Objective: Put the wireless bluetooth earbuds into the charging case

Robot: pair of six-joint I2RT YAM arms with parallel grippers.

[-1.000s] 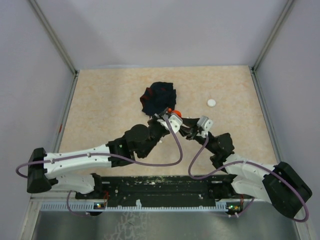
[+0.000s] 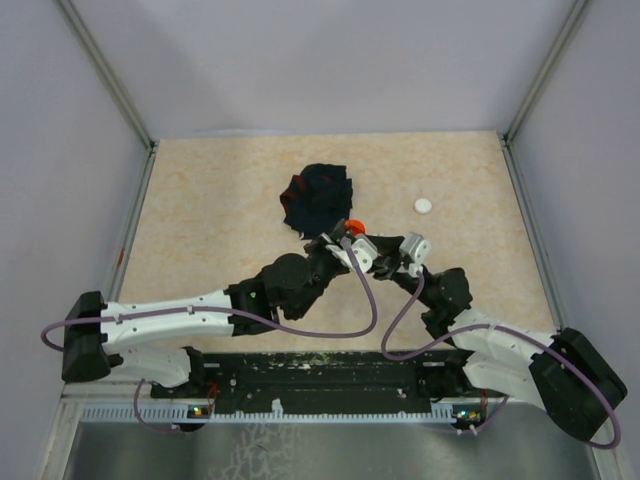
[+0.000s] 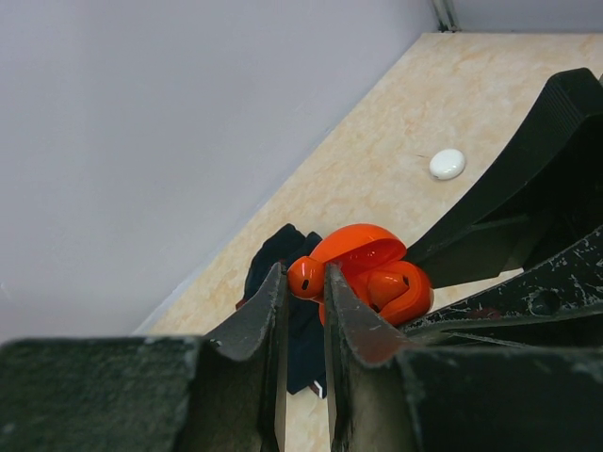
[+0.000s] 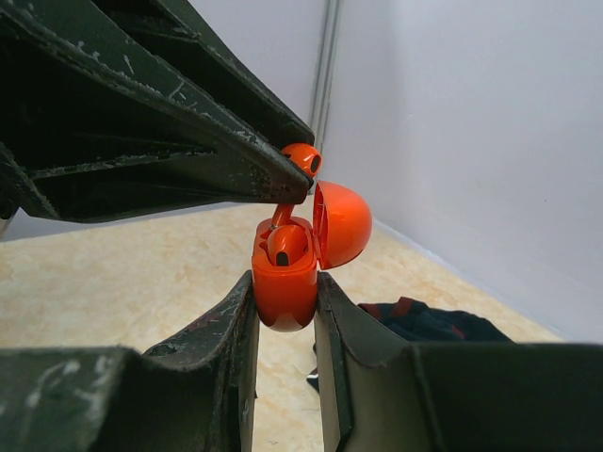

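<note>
My two grippers meet at the middle of the top view, left (image 2: 333, 235) and right (image 2: 385, 250). In the right wrist view my right gripper is shut on the orange charging case (image 4: 287, 292), its lid (image 4: 344, 224) raised. Above the case, my left gripper's dark fingers are shut on an orange earbud (image 4: 300, 155), its stem reaching down into the case's opening; another orange piece sits in the case. In the left wrist view the earbud (image 3: 306, 277) is between the left fingertips, against the open case (image 3: 396, 290). Whether it is seated cannot be told.
A dark crumpled cloth (image 2: 315, 200) lies behind the grippers, and a small white round object (image 2: 423, 206) is at the back right. The rest of the pale table (image 2: 210, 200) is clear, bounded by grey walls.
Since a second ago my left gripper has moved slightly right and down in the top view, closer over the case. My right gripper has shifted slightly; little differs from a second ago.
</note>
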